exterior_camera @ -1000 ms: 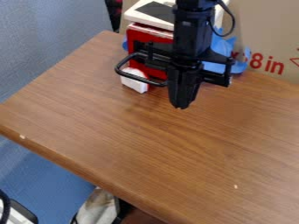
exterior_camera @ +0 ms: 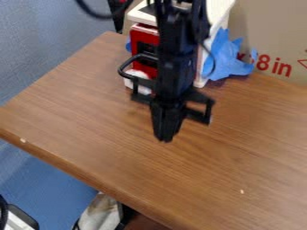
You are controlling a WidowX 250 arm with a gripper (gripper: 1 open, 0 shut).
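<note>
My black gripper [exterior_camera: 164, 128] points down over the wooden table [exterior_camera: 132, 171], its tip low near the tabletop in front of a red box [exterior_camera: 142, 43] with a white part at its foot. Whether its fingers are open or shut, or hold anything, I cannot tell. The arm hides part of the red box and of the white part at its foot.
A blue crumpled item [exterior_camera: 231, 56] lies right of the red box, before a cardboard box [exterior_camera: 276, 31]. The front and left of the table are clear. The table's edge runs along the lower left.
The gripper has moved down and to the left in the view, over about the last second, now covering more of the red box's lower right.
</note>
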